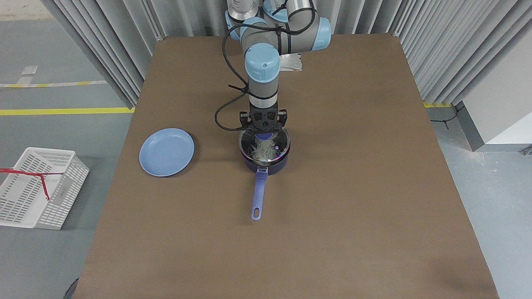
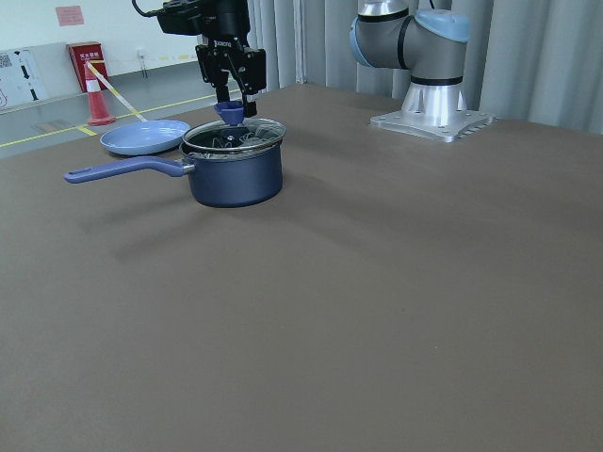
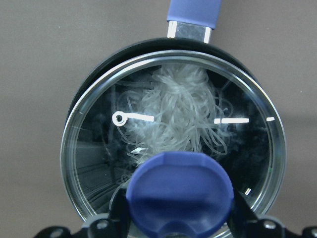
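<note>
A dark blue saucepan (image 2: 236,184) with a long blue handle (image 1: 259,197) stands mid-table, topped by a glass lid (image 3: 96,144) with pale noodle-like strands visible under it. My gripper is directly over the lid, its dark fingers at either side of the blue lid knob (image 3: 179,193); whether they are closed on it I cannot tell. In the wrist view the pan's rim shows beyond the lid's upper edge. A blue plate (image 1: 166,152) lies to the left of the pan in the front view.
The brown table (image 1: 349,209) is otherwise clear around the pan and plate. The arm's base stands at the back. A white plastic basket (image 1: 65,199) sits on the floor left of the table.
</note>
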